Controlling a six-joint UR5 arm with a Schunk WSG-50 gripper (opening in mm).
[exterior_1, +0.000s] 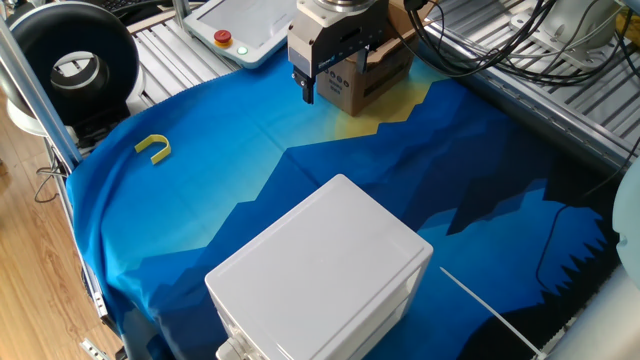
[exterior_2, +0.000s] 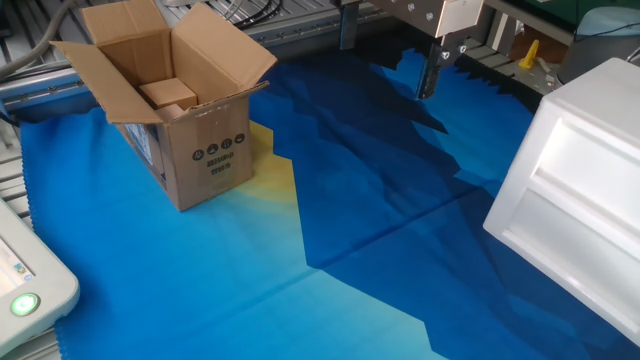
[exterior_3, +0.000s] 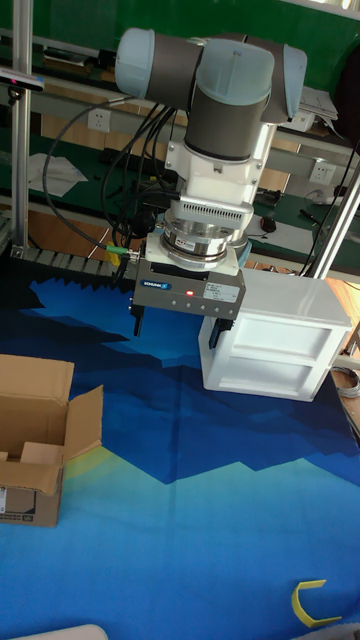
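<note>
My gripper (exterior_3: 176, 329) hangs above the cloth with its two fingers wide apart and nothing between them. In exterior view 2 the gripper (exterior_2: 389, 62) is at the top, between the cardboard box (exterior_2: 214, 160) and the white drawer unit (exterior_2: 575, 195). The box has its flaps up, and a smaller carton (exterior_2: 168, 94) shows inside. On the cloth lies a yellow U-shaped strip (exterior_1: 161, 155), far left in exterior view 1 and at the lower right (exterior_3: 299, 606) in exterior view 3. The white unit (exterior_1: 320, 265) stands upright, its flat top bare.
A blue patterned cloth (exterior_1: 235, 170) covers the table, with wide clear room at its middle. A teach pendant with a red button (exterior_1: 222, 38) sits at the edge. Black cables (exterior_1: 470, 50) hang near the back. A thin white rod (exterior_1: 490, 308) lies beside the unit.
</note>
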